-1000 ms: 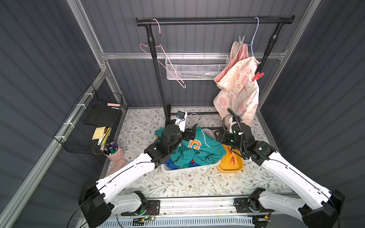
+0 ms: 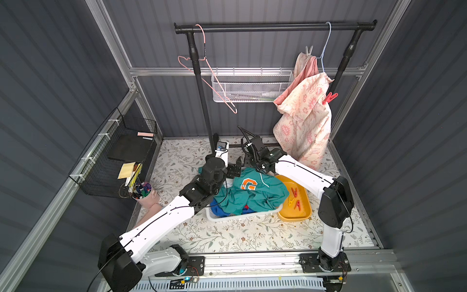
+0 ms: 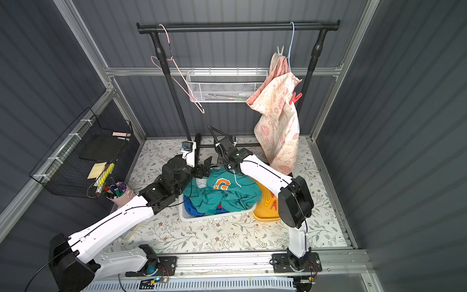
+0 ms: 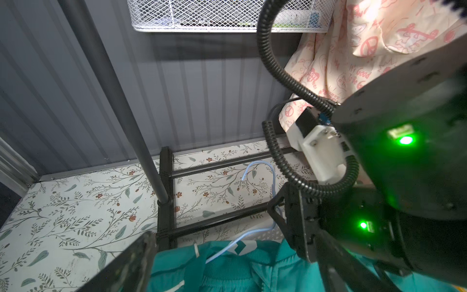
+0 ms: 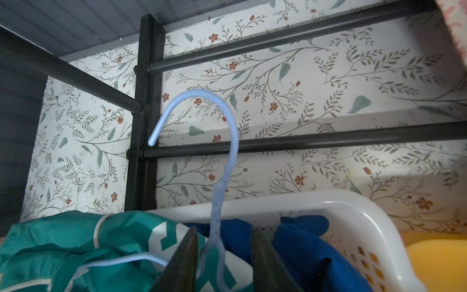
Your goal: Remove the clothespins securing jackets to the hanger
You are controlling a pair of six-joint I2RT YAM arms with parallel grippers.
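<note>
A teal jacket with an orange G (image 2: pixel 260 194) lies in the white basket (image 5: pixel 340 199). A blue hanger (image 5: pixel 231 126) rises from it, its neck between the fingers of my right gripper, which looks part open, not clearly closed on it. My left gripper is open above the jacket, to the left of the right one. A floral pink jacket (image 2: pixel 301 131) hangs from a blue hanger on the rail, with a red clothespin (image 2: pixel 329 97) and a grey clothespin (image 2: pixel 308 51) on it.
An orange tray (image 2: pixel 301 209) holding several clothespins lies right of the basket. A pink hanger hangs on the left of the rail (image 2: pixel 272 26), before a white mesh shelf (image 2: pixel 252 87). A black wire basket (image 2: pixel 92 175) is at the left wall.
My right arm has swung left and inward from above the tray to the blue hanger in the basket. My left gripper has shifted slightly left.
</note>
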